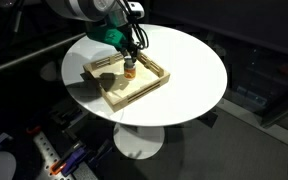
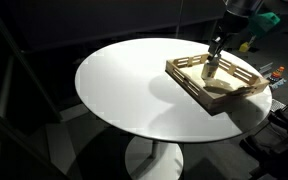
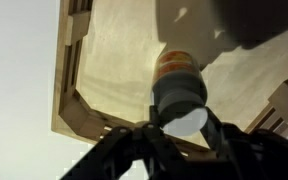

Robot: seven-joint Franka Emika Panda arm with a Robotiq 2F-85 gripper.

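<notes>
Inside the wooden tray a small bottle (image 1: 130,69) with an orange label and dark cap stands in exterior view 1. My gripper (image 1: 132,58) reaches down over its top. From the wrist, the bottle (image 3: 178,82) is seen from above, its orange band beyond a pale, round top. The gripper is shut on that top, one dark finger on either side. Exterior view 2 shows the bottle (image 2: 210,69) below the gripper (image 2: 216,52). Whether its base touches the tray floor is hard to tell.
The slatted wooden tray (image 1: 136,95) has low walls around the bottle. It rests on a round white table (image 1: 189,75), whose surface is bare to the right of the tray in exterior view 1.
</notes>
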